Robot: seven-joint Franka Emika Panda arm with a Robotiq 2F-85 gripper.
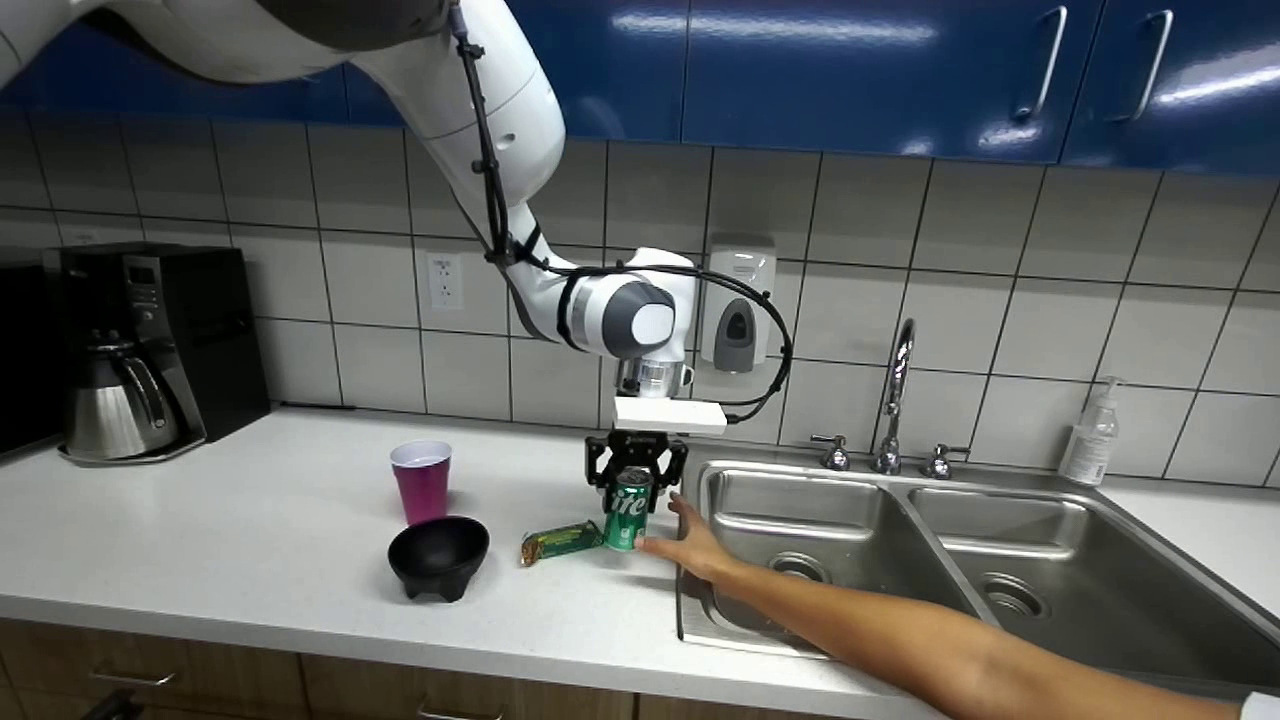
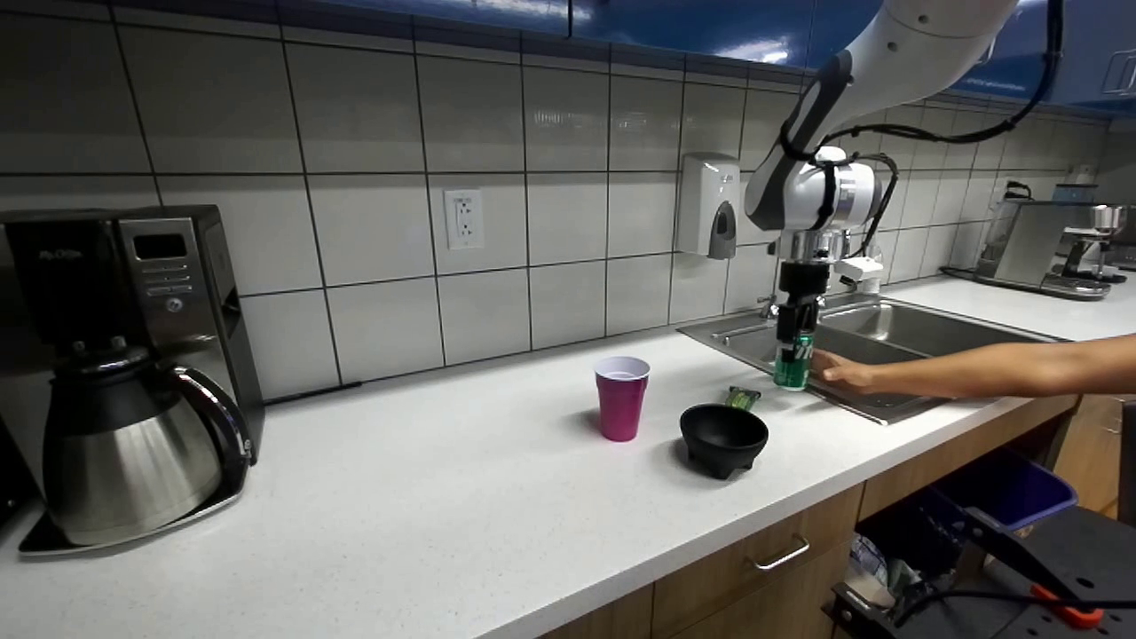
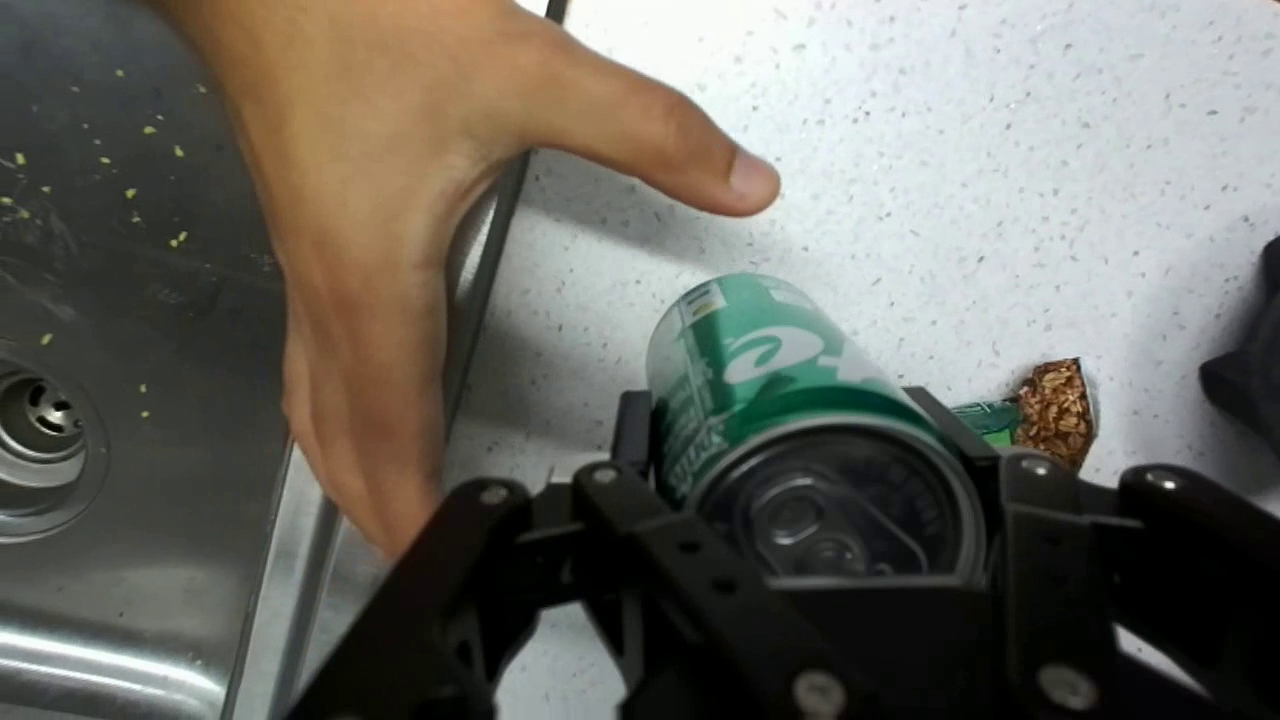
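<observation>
A green soda can (image 3: 768, 348) with white lettering is clasped between the black fingers of my gripper, which is shut on its sides near the top. In exterior view 1 the can (image 1: 626, 516) is upright beside the sink's left edge; whether its base touches the counter I cannot tell. A person's hand (image 1: 696, 546) reaches from the right with thumb and fingers spread around the can's side. From the wrist view, the hand (image 3: 396, 204) is close to the can, with a gap between thumb and can.
Left of the can lies a green-wrapped bar (image 1: 561, 542). Farther left are a black bowl (image 1: 438, 558) and a magenta cup (image 1: 422, 482). The double sink (image 1: 828, 470) borders the counter on the right. A coffee maker (image 2: 176, 277) occupies the far left; open counter lies before it.
</observation>
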